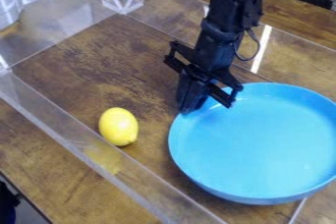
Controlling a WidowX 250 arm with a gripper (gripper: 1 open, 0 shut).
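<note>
My black gripper [195,88] is low at the upper left rim of a blue bowl [252,147], its lower part at or against that rim. It is shut as far as shows, with nothing seen between its fingers, though the tips are dark and partly hard to tell apart. A yellow lemon-like object [118,126] lies on the wooden floor, left of the bowl and apart from my gripper.
Clear plastic walls [79,149] border the wooden area [98,66] along the left and front, and more run behind the arm. The wood left of my gripper is free.
</note>
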